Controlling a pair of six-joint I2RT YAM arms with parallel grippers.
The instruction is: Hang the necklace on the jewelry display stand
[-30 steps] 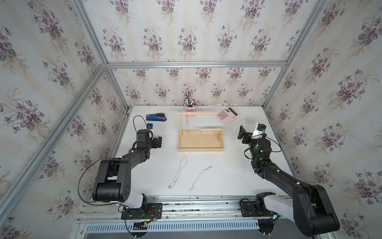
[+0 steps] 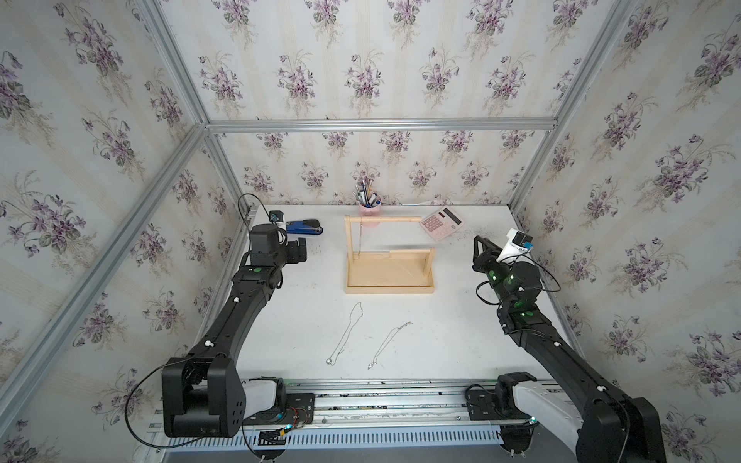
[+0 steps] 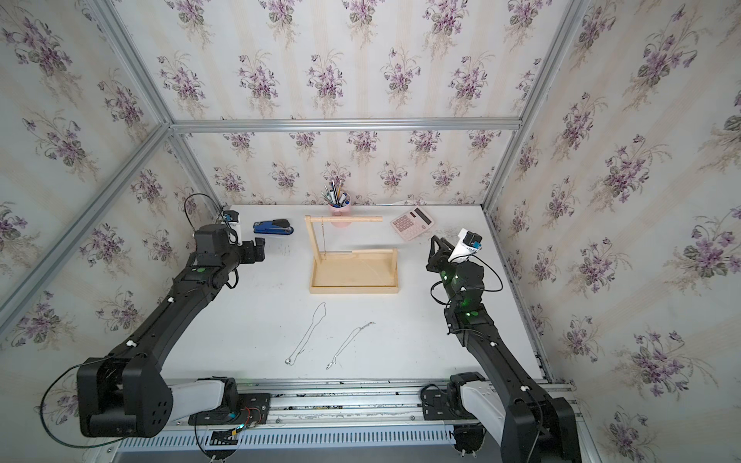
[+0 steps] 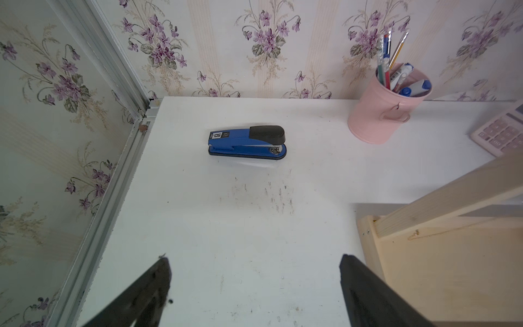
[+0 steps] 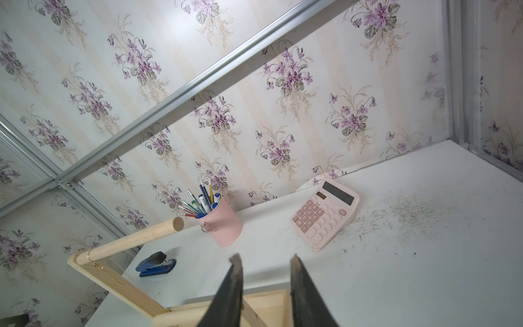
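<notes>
The wooden display stand [image 2: 389, 281] sits mid-table, a tray with an upper bar [image 3: 343, 219]; a thin chain [image 5: 103, 271] hangs from the bar's left end. Two necklaces lie on the table in front: a longer one [image 2: 330, 359] and a smaller one [image 2: 372, 362]. My left gripper is open and empty, left of the stand and above the table. My right gripper is right of the stand, raised, its fingers apart with nothing seen between them.
A blue stapler [image 4: 234, 141] lies back left. A pink pen cup [image 4: 370, 122] stands behind the stand, a pink calculator [image 5: 321, 218] back right. The table's front and left areas are mostly clear.
Both arms have risen and shifted outward: the left gripper up and left, the right one up and slightly right. The necklaces and stand have not moved.
</notes>
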